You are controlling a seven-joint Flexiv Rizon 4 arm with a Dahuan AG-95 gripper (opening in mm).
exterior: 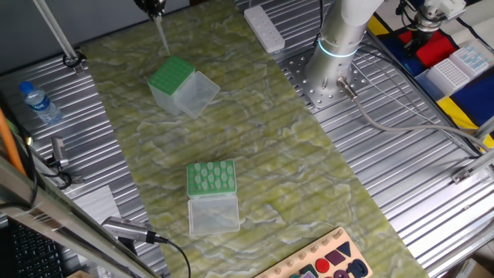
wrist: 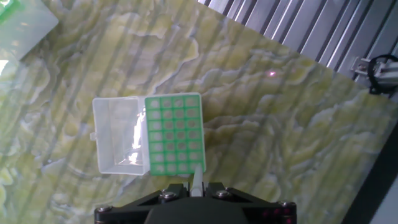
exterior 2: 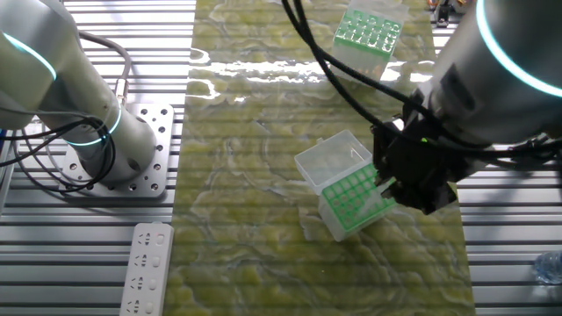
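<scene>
A clear pipette tip (exterior: 163,38) points down from my gripper (exterior: 156,17), which is shut on its upper end. Its lower end hangs just behind the far tip box, whose green rack (exterior: 172,75) shows no standing tips. That box's clear lid (exterior: 197,94) lies folded open. In the wrist view the held tip (wrist: 197,179) overlaps the near corner of the green rack (wrist: 176,134); contact cannot be judged there. A second box with a green rack (exterior: 211,185) stands nearer the middle of the mat, several pale tips in it and its lid (exterior: 214,215) open.
A wooden shape board (exterior: 316,261) lies at the mat's near edge. The power strip (exterior: 264,29) and robot base (exterior: 318,77) stand at the right, a water bottle (exterior: 40,102) at the left. Open mat (exterior: 262,147) lies around both boxes.
</scene>
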